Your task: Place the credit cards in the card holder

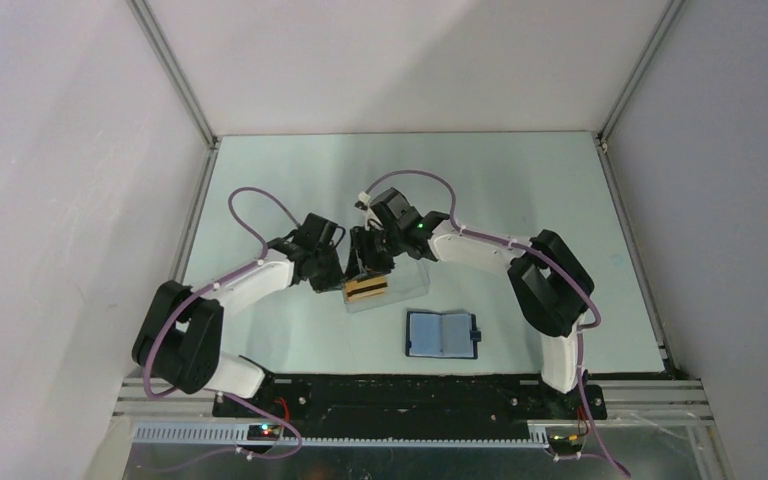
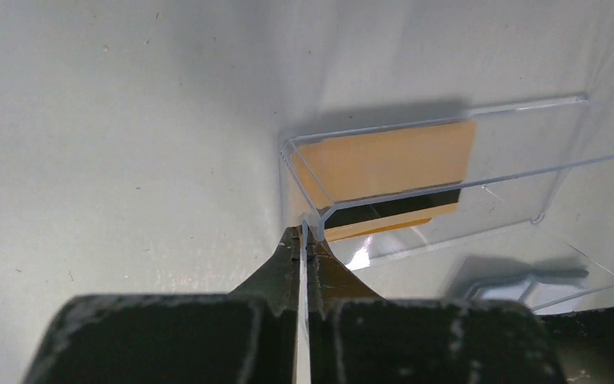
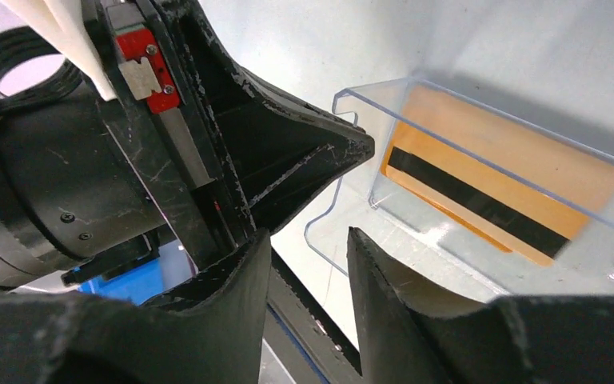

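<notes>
A clear acrylic box [image 1: 406,292] lies mid-table, orange cards with a black stripe [image 1: 365,288] inside it at its left end; they show closer in the left wrist view [image 2: 392,160] and right wrist view [image 3: 504,160]. My left gripper is shut at the box's left end, by its back corner, with the thin clear wall at its fingertips. My right gripper is part open above the box, nothing visible between its fingers. The left gripper's black body also appears in the right wrist view, beside the box's end.
An open dark-edged holder with blue-grey inner panels [image 1: 441,334] lies at the front, right of the box. The back and right of the table [image 1: 520,170] are clear. Side walls and a back wall surround the table.
</notes>
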